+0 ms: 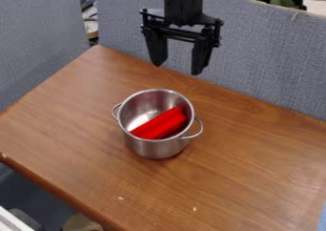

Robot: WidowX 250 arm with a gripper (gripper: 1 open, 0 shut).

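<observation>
A steel pot point(144, 147) with two side handles stands in the middle of the wooden table. A red cylindrical object point(158, 125) lies inside it. My black gripper point(180, 58) hangs above and behind the pot, near the grey back panel, its two fingers wide apart with nothing between them.
The wooden table point(249, 163) is bare on both sides of the pot. Grey padded panels point(45, 39) border it at the left and back. The table's front edge runs along the lower left.
</observation>
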